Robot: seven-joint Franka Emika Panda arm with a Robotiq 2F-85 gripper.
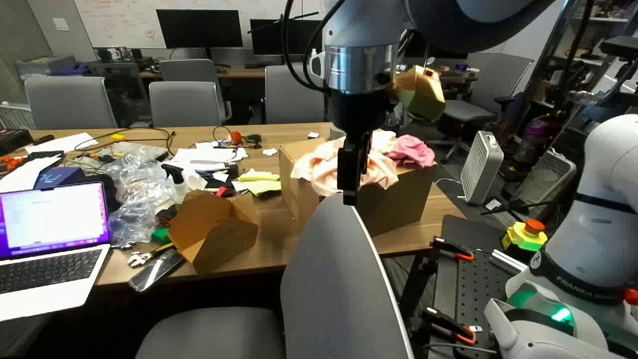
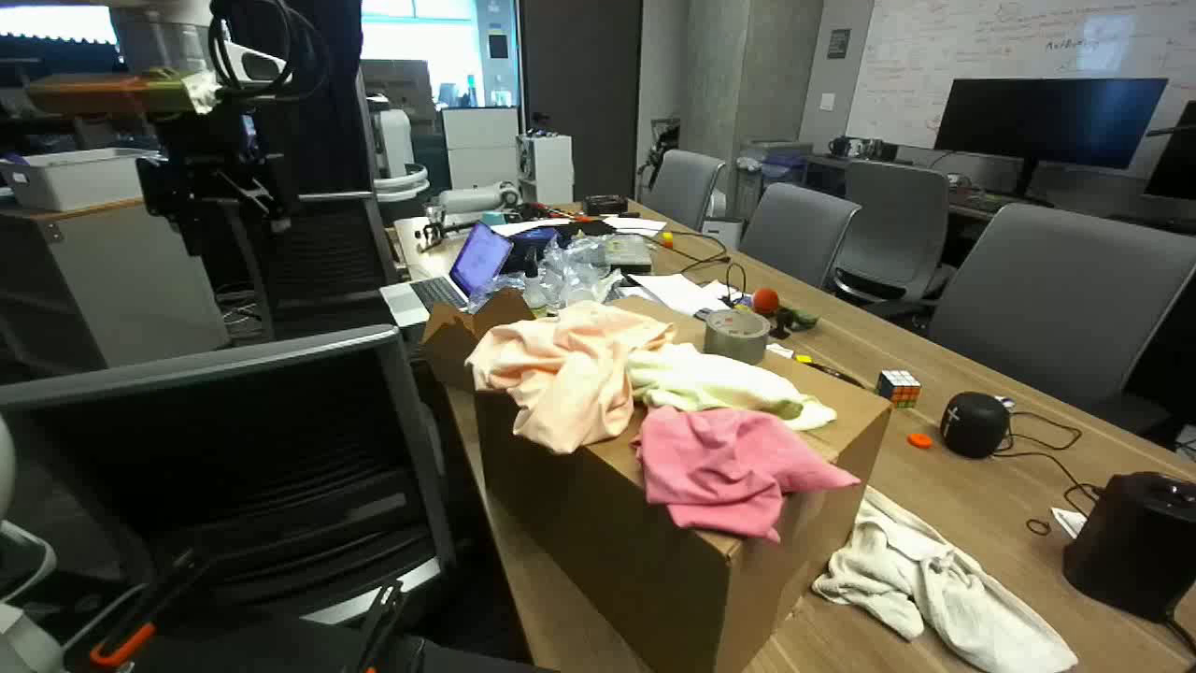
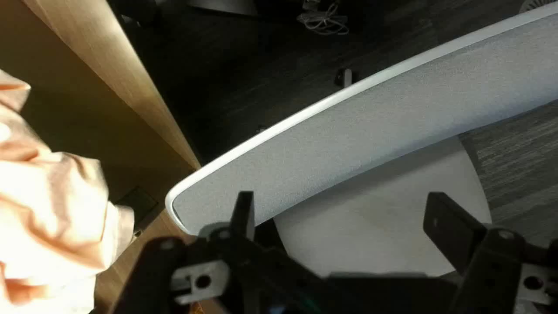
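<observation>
Over the grey chair, my gripper stands open, its two black fingers wide apart and nothing between them. The chair's backrest (image 3: 335,141) lies below it in the wrist view. A peach cloth (image 2: 577,370) drapes over the top of a large cardboard box (image 2: 605,538) on the table, and its folds fill the left edge of the wrist view. Beside it on the box lie a pale yellow-green cloth (image 2: 718,381) and a pink cloth (image 2: 734,465). An off-white cloth (image 2: 942,583) rests on the table by the box.
A grey tape roll (image 2: 736,336) sits on the box top. A smaller open box (image 1: 206,230), a laptop (image 1: 51,239) and clutter crowd the table's left half in exterior view 1. The backrest rises close to the table edge, below my gripper.
</observation>
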